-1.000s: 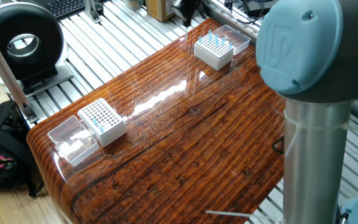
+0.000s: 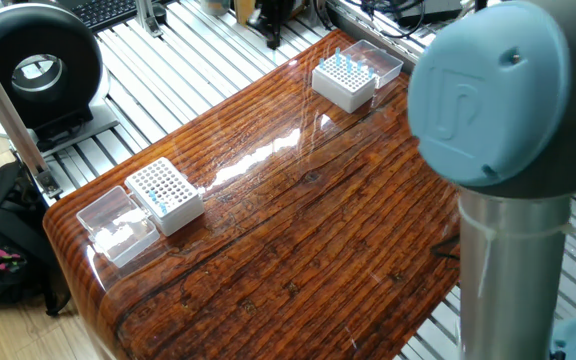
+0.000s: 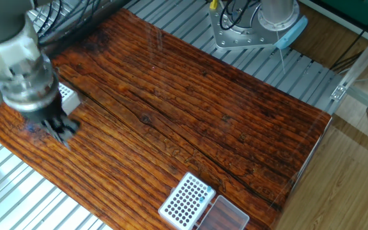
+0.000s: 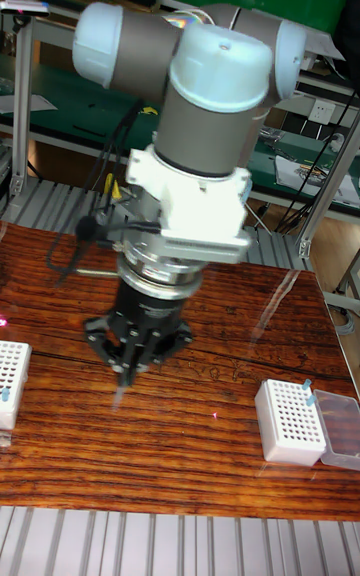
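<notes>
My gripper (image 4: 129, 371) hangs above the table near its long edge, fingers close together and blurred. A faint, thin pale pipette tip (image 4: 119, 397) points down from between the fingertips. In the first exterior view the gripper (image 2: 272, 44) shows only at the top edge, left of the far tip box (image 2: 344, 84). Several blue tips (image 2: 337, 58) stand up from that box. The other white tip box (image 2: 166, 196) sits near the opposite table end, with a few blue tips low in its holes. In the second view the gripper (image 3: 64, 137) partly covers the far box (image 3: 68, 97).
Clear open lids (image 2: 118, 226) lie beside both boxes. Between the boxes, the glossy wooden table (image 2: 298, 215) is bare. The robot's base (image 3: 260, 25) stands beyond one long edge; slatted metal surrounds the table.
My gripper has moved left from near the far box in the first exterior view. Both boxes stay where they were.
</notes>
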